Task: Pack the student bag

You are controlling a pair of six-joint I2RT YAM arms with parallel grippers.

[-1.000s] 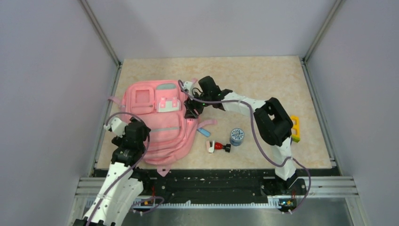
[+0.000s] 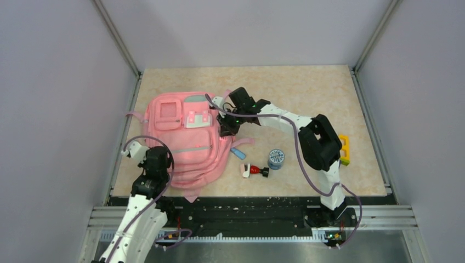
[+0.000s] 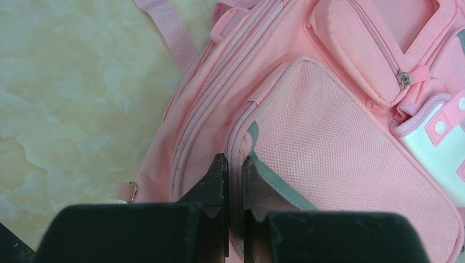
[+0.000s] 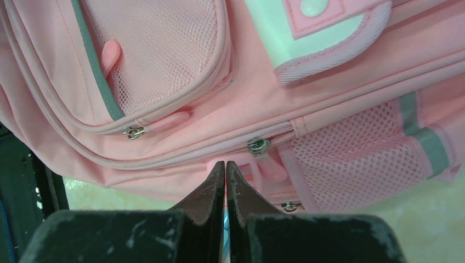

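Observation:
A pink backpack (image 2: 185, 156) lies flat on the left of the table. In the left wrist view my left gripper is shut on the piped edge (image 3: 234, 186) of its mesh front pocket (image 3: 323, 126). My right gripper is shut with nothing between its fingertips, at the bag's right side. Just right of those tips, outside them, are the metal zipper slider (image 4: 257, 146) and its pink pull tab (image 4: 272, 167). The main zipper around the slider looks closed.
Right of the bag lie a blue item (image 2: 238, 153), a red and white item (image 2: 254, 170) and a round blue tin (image 2: 276, 158). A yellow item (image 2: 344, 149) is at the right edge. The table's back right is clear.
Both grippers went from open to shut. The left took the pocket edge between its fingers. The right has closed. Its fingers missed the zipper's pink pull tab and came together beside it.

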